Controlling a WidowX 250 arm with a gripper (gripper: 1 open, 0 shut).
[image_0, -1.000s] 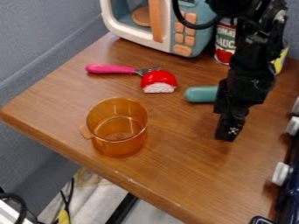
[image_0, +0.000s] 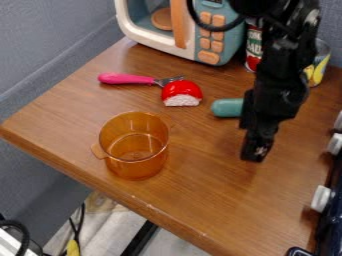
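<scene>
My black gripper (image_0: 255, 143) hangs low over the right part of the wooden table (image_0: 174, 210), its fingertips pointing down just right of and in front of a teal cylinder (image_0: 226, 107). Whether it is open or shut, or has anything between its fingers, is unclear from this view. An orange translucent pot (image_0: 131, 145) stands on the left half. A red and white piece of toy food (image_0: 182, 94) lies behind it, beside a pink-handled utensil (image_0: 127, 79).
A toy microwave (image_0: 156, 28) stands at the back, with cans (image_0: 315, 66) partly behind the arm. A dark blue appliance (image_0: 323, 208) lines the right edge. The table's front middle is clear.
The gripper has shifted slightly left from where it was about a second ago. The objects on the table look unmoved.
</scene>
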